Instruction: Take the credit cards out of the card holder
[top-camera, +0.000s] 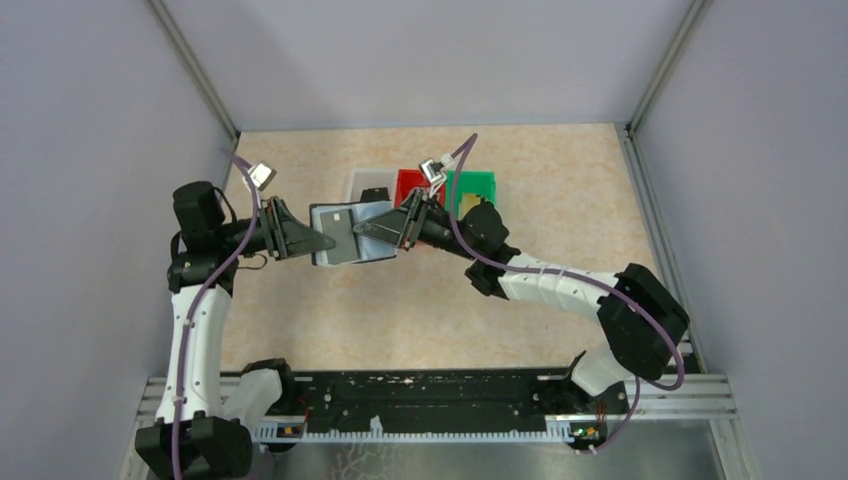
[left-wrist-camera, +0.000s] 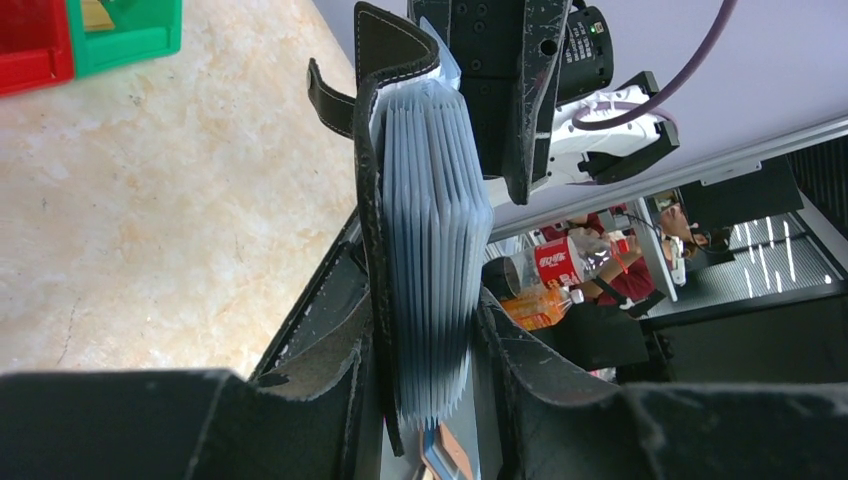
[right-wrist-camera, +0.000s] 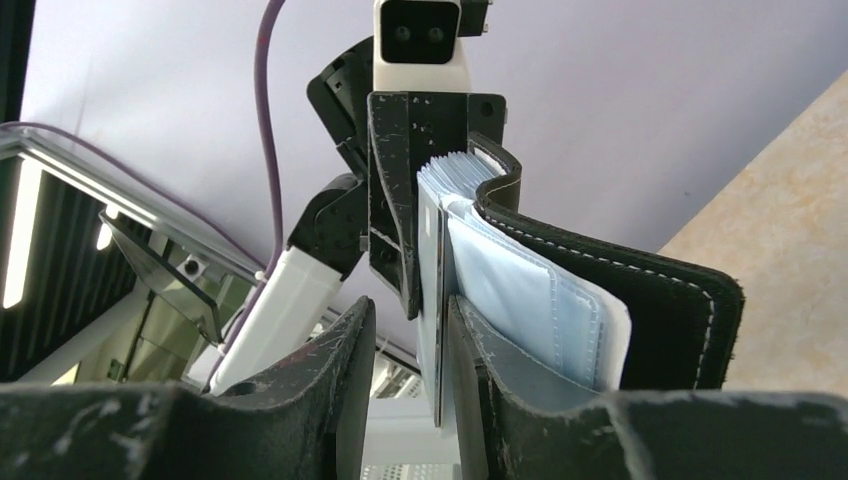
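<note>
The card holder (top-camera: 378, 248), with a black cover and clear sleeves, is held open in the air. My left gripper (top-camera: 330, 243) is shut on its left part; in the left wrist view the bundle of sleeves (left-wrist-camera: 430, 230) stands squeezed between the fingers. A grey card (top-camera: 342, 237) shows at the holder's middle. From the right, my right gripper (top-camera: 360, 231) reaches over the sleeves, its fingers open. In the right wrist view the card's thin edge (right-wrist-camera: 438, 340) stands between the spread fingers, close to the right finger (right-wrist-camera: 465, 345) and apart from the left one.
Behind the holder stand a whitish tray (top-camera: 358, 180) with a dark item, a red tray (top-camera: 408, 180) and a green tray (top-camera: 482, 184) with a yellowish item. The table (top-camera: 420, 320) in front is clear.
</note>
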